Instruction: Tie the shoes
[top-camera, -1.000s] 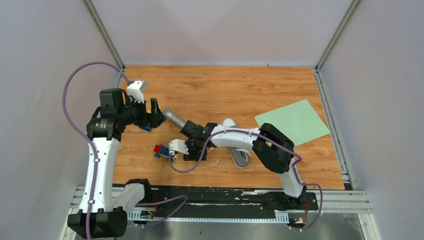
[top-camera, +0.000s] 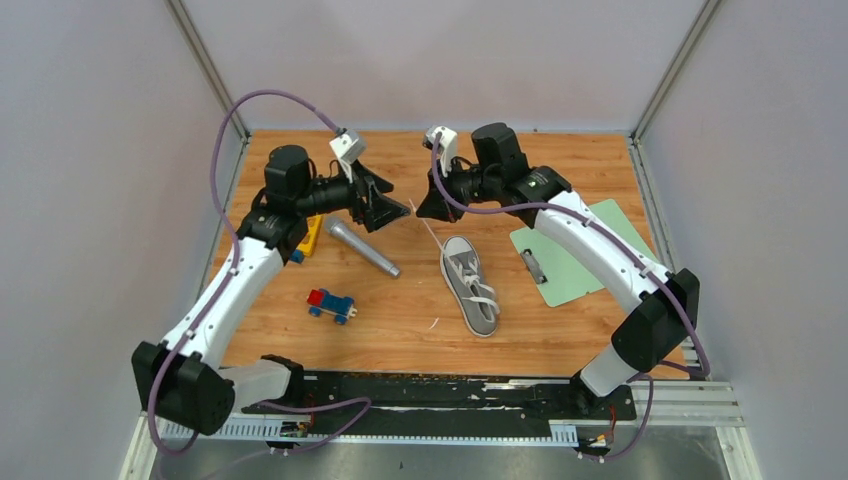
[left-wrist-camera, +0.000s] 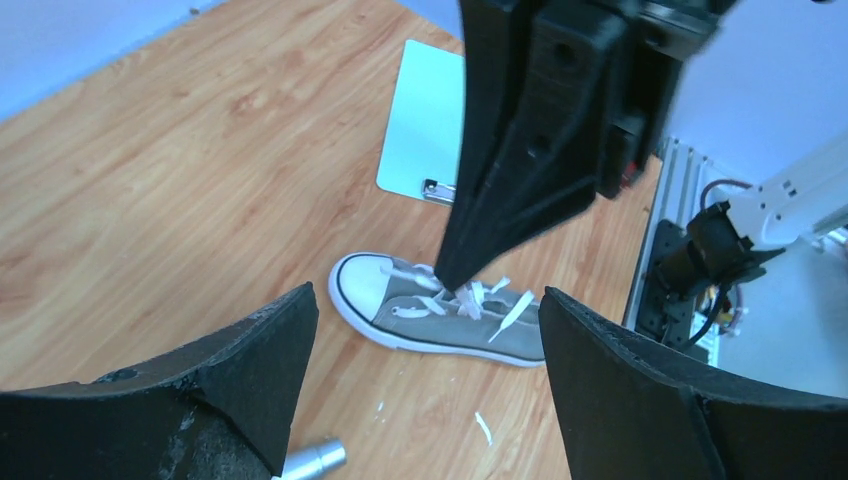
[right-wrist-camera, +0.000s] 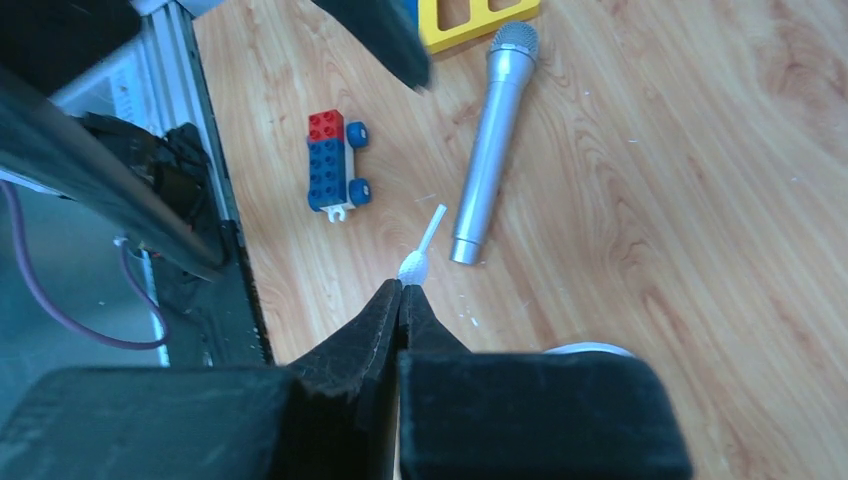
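Note:
A grey canvas shoe (top-camera: 470, 290) with white laces lies on the table, toe toward the back. My right gripper (top-camera: 430, 212) is raised behind it, shut on a white lace (right-wrist-camera: 430, 235) that runs up from the shoe; its tip pokes from the closed fingertips in the right wrist view. My left gripper (top-camera: 395, 210) hovers just left of the right one, fingers apart with nothing between them; in the left wrist view the right gripper's dark body fills the upper part, over the shoe.
A silver microphone (top-camera: 360, 248) lies left of the shoe, with a toy brick car (top-camera: 333, 305) and a yellow toy (right-wrist-camera: 470, 22) nearby. A green clipboard (top-camera: 585, 260) lies at the right. The back of the table is clear.
My right gripper has risen and moved toward the back, drawing the lace up from the shoe. The left gripper has swung right to face it.

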